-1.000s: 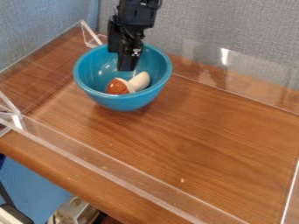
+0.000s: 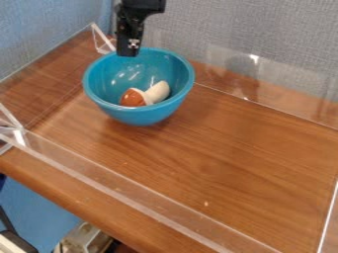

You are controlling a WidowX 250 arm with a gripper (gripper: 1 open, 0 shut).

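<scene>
A blue bowl [image 2: 172, 107] stands on the wooden table at the upper middle. Inside it lie an orange-red object [image 2: 133, 98] and a cream, elongated piece [image 2: 156, 92]. My black gripper [image 2: 128, 48] hangs above the back left of the bowl, shut, with nothing visible between its fingers. It is partly cut off by the top edge of the view.
The table [image 2: 238, 168] is clear to the right and in front. Transparent walls edge it. A grey textured panel [image 2: 251, 40] is behind, and a blue surface lies at the lower left.
My gripper has risen from inside or just over the bowl and moved slightly left. The bowl and the things in it look unmoved.
</scene>
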